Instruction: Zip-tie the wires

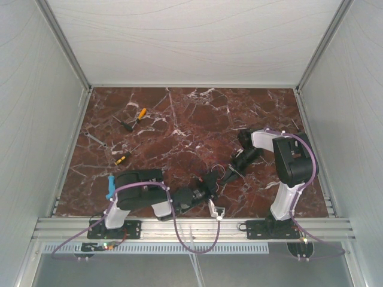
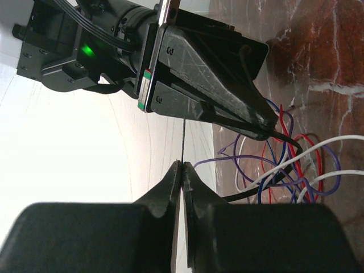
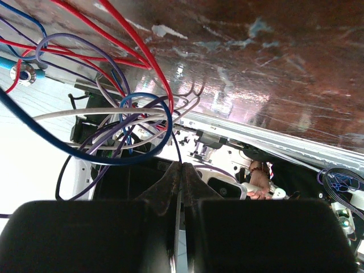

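A loose bundle of red, blue, purple and white wires [image 2: 284, 170] lies on the marble table. Around part of it curves a black zip tie [image 2: 242, 195], which runs up to the tip of my right gripper. From the fingertips of my left gripper, shut, the black zip tie rises and passes out of sight at the right gripper. In the right wrist view, my right gripper is shut on the black zip tie leading toward the wires [image 3: 142, 114]. The zip tie's head is hard to make out. Both grippers are close together in the top view.
An orange-handled tool, a dark-handled one [image 1: 141, 113], a yellow-handled screwdriver [image 1: 122, 158] and a wrench [image 1: 95, 139] lie on the left of the table. A blue object [image 1: 111, 186] is beside the left arm. The far middle of the table [image 1: 197, 113] is clear.
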